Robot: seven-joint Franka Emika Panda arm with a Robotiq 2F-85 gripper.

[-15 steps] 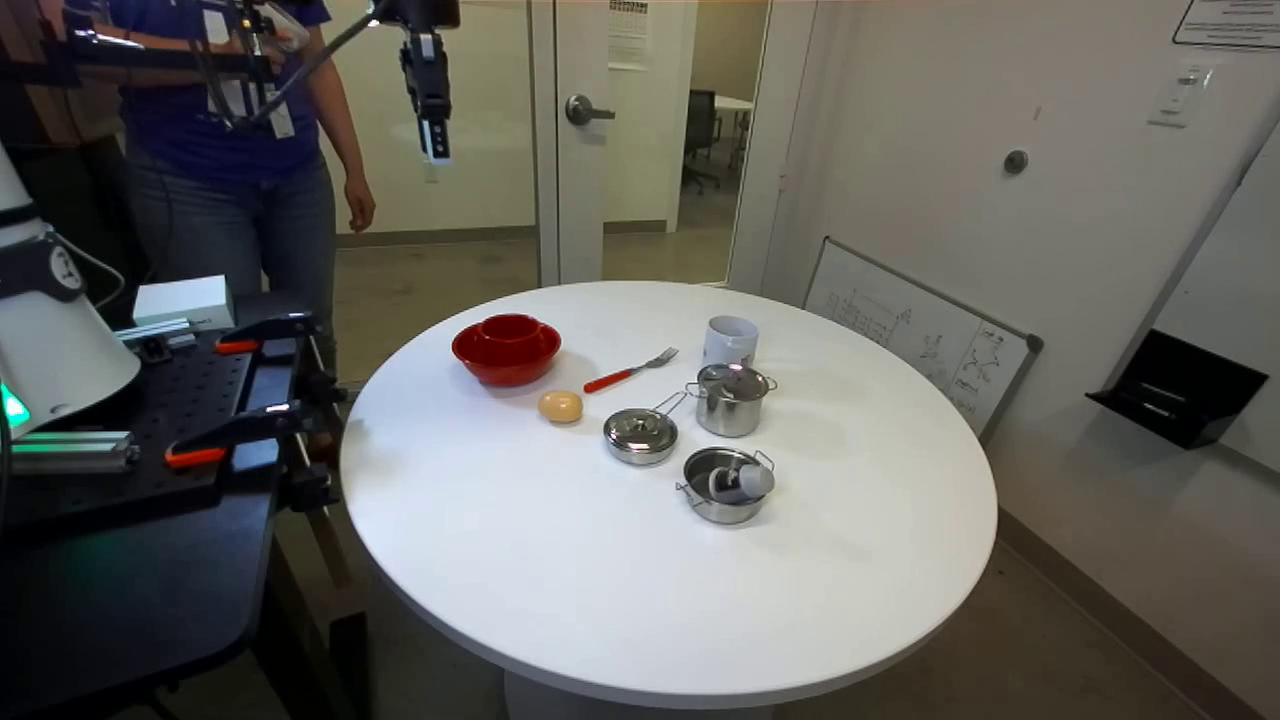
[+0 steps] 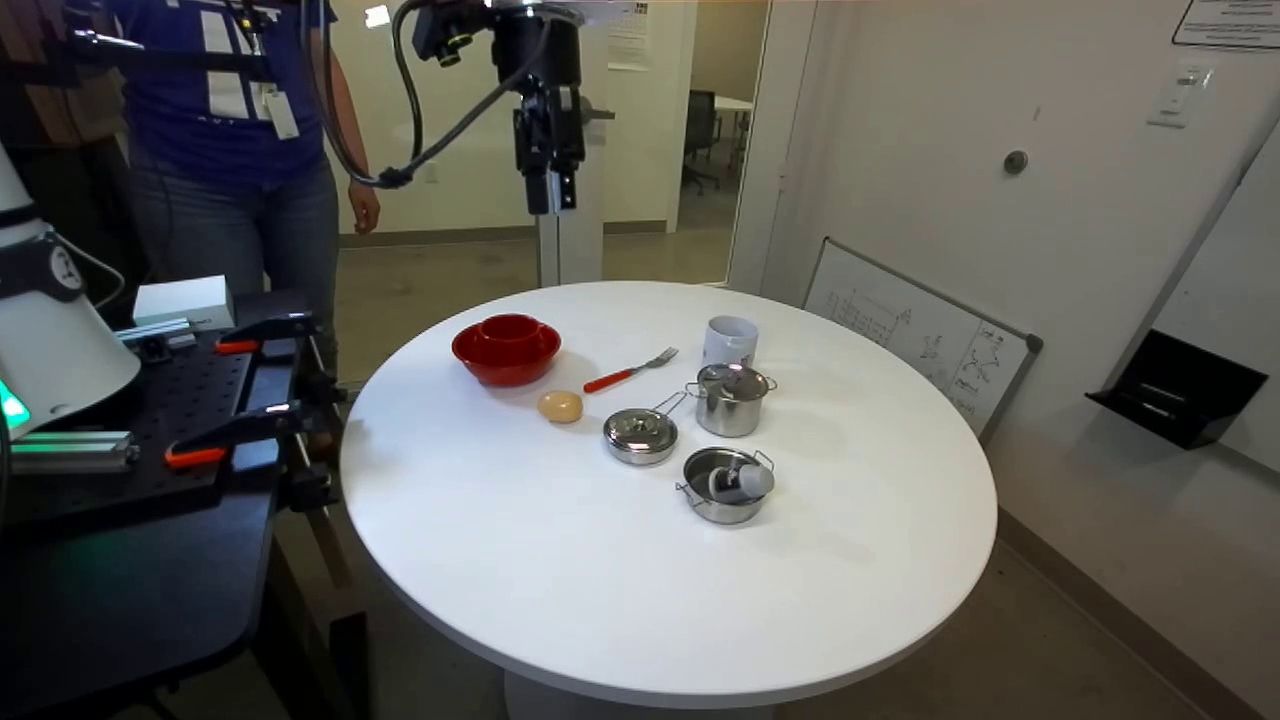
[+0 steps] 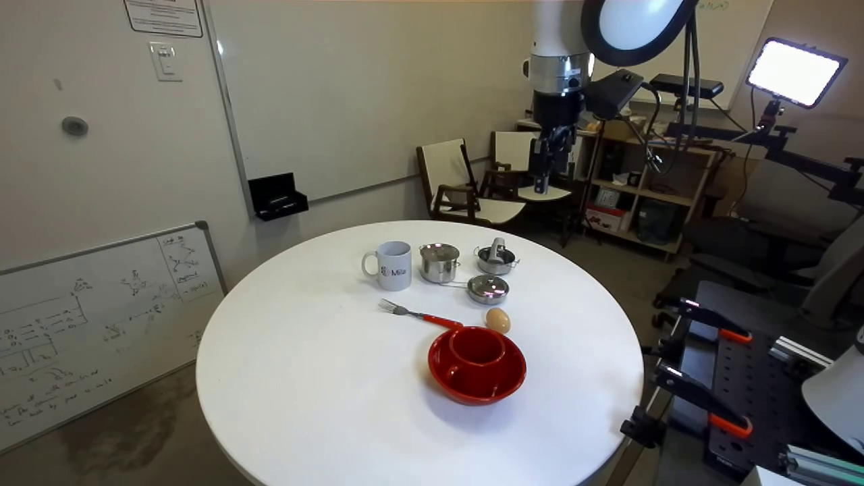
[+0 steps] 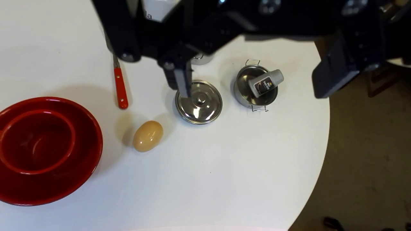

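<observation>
High over the white table, my gripper is open and holds nothing. Between its spread fingers in the wrist view lies an open steel pot (image 4: 242,82), well below them. A small grey-capped bottle (image 4: 266,83) leans inside that pot. Beside it rests a lidded steel pan (image 4: 208,106), partly covered by one finger in this view. The brown egg (image 4: 148,136) lies on bare table near the pan. To the left sits a red bowl (image 4: 86,161) with a red cup (image 4: 38,142) inside it.
A red-handled fork (image 2: 609,380) lies between the bowl and a lidded steel pot (image 2: 729,408). Behind that pot in exterior view 1 stands a white mug (image 2: 731,338). The table's near half (image 2: 672,612) is clear there.
In exterior view 1 my gripper has moved right and appears lower in the picture. The objects on the table have stayed where they were.
</observation>
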